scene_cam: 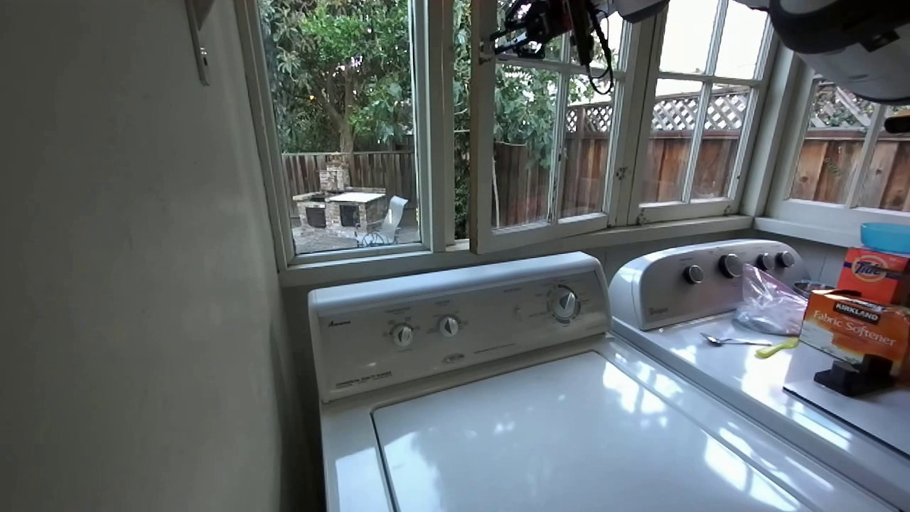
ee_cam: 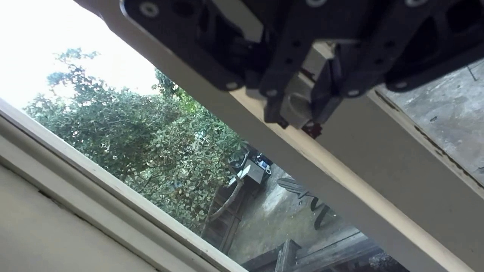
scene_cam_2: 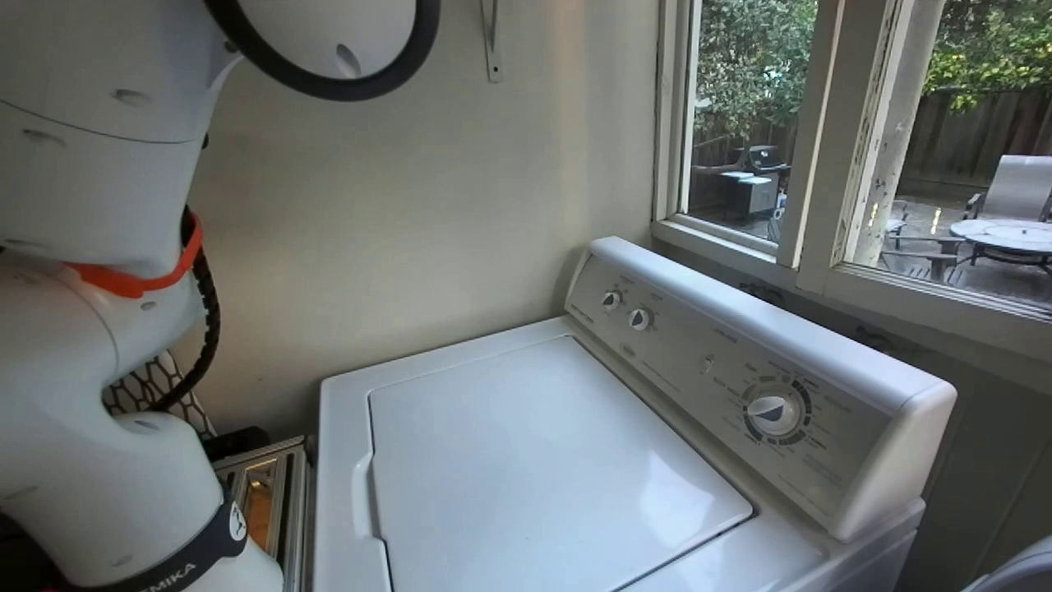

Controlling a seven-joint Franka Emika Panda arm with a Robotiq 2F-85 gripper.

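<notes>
A white casement window sash [scene_cam: 554,223] stands swung partly inward above the washer, its free edge toward the left. My gripper [scene_cam: 496,44] is up at that edge, beside a small metal latch [scene_cam: 484,54]. In the wrist view, the dark fingers [ee_cam: 327,102] stand apart at the edge of the sash [ee_cam: 363,181]. A grey metal piece, apparently the latch [ee_cam: 297,106], shows in the gap between them. Whether either finger touches it I cannot tell. Exterior view 2 shows only the arm [scene_cam_2: 89,326], not the gripper.
Below stands a white washer [scene_cam: 512,435] with its lid shut and clear. The dryer [scene_cam: 708,320] on the right bears a plastic bag [scene_cam: 763,303], a spoon [scene_cam: 734,340] and detergent boxes [scene_cam: 857,328]. A bare wall [scene_cam: 136,256] bounds the left.
</notes>
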